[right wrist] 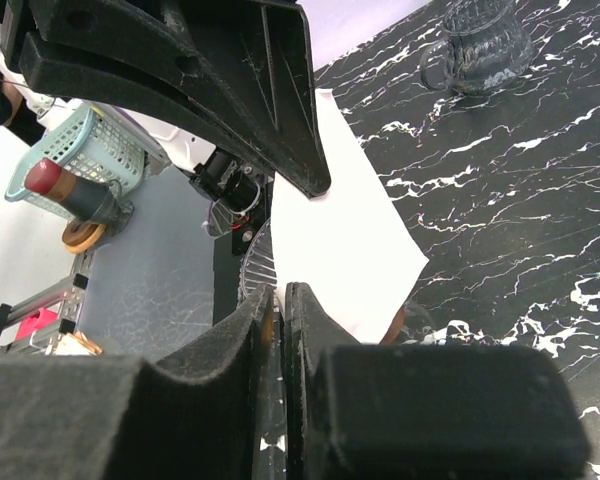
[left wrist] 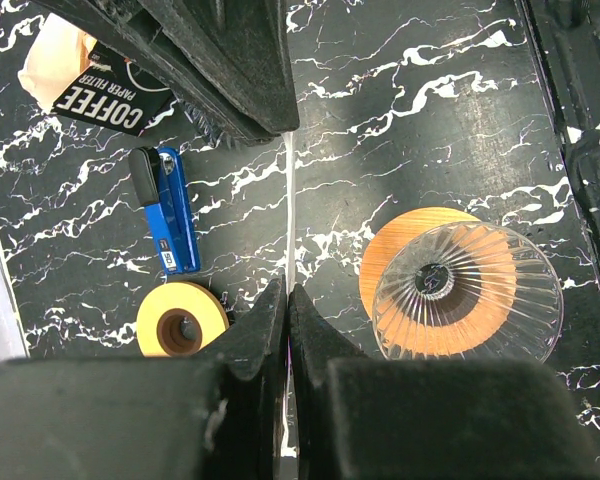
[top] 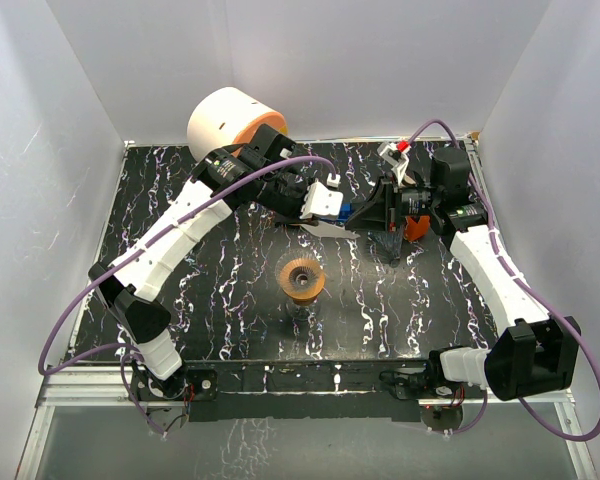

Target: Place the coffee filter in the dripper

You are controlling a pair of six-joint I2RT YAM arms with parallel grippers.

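The white coffee filter (top: 325,229) is held up in the air between both grippers, behind the dripper (top: 302,278) in the top view. Edge-on in the left wrist view, the filter (left wrist: 290,205) is a thin white line running into my left gripper, which is shut on it. My right gripper is shut, its tips touching or just at the filter's (right wrist: 355,240) lower left edge; a firm pinch cannot be made out. The clear ribbed dripper (left wrist: 525,290) stands empty over a wooden ring.
Blue stapler (left wrist: 178,215), yellow tape roll (left wrist: 183,320) and a coffee bag (left wrist: 105,95) lie on the dark marbled table. A glass jug (right wrist: 480,45) stands farther off. Behind the left arm is a large peach roll (top: 225,120). The table's front is mostly clear.
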